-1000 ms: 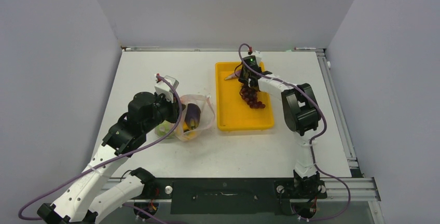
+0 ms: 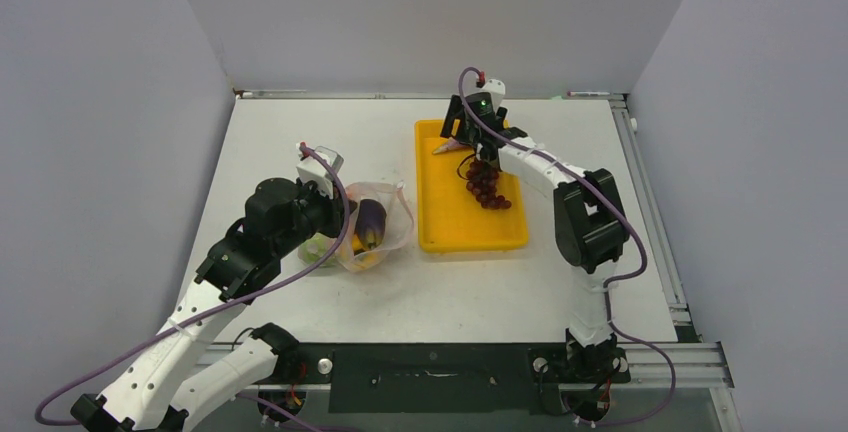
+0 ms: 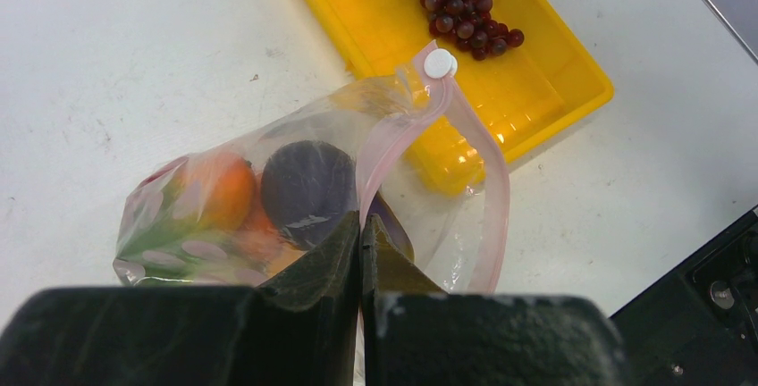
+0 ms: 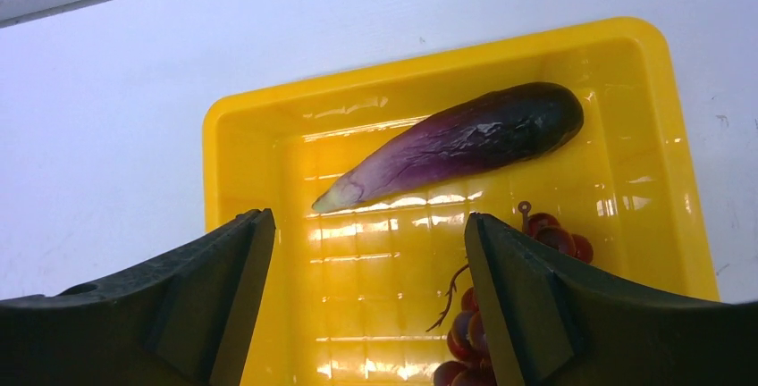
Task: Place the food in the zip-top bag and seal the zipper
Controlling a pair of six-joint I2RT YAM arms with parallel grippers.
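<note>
The clear zip top bag [image 3: 210,265] has a pink zipper strip with a white slider [image 3: 439,63], and its mouth gapes. Inside are an eggplant [image 2: 371,220] and some orange and green food. My left gripper is shut on the pink edge of the bag's mouth. In the yellow tray lie a second eggplant [image 4: 456,146] and a bunch of dark red grapes [image 3: 465,6]. Over the tray, my right gripper is part open, with nothing between its fingers; the eggplant shows beyond the fingertips and the grapes partly behind one finger.
The yellow tray [image 2: 470,243] stands right of the bag, its raised rim all round. The white table [image 2: 430,302] is bare in front of it and at the back left. A metal rail [image 2: 380,94] runs along the rear edge.
Over the tray, my right gripper has moved up and its fingers have spread apart. The left arm and the bag have stayed in place.
</note>
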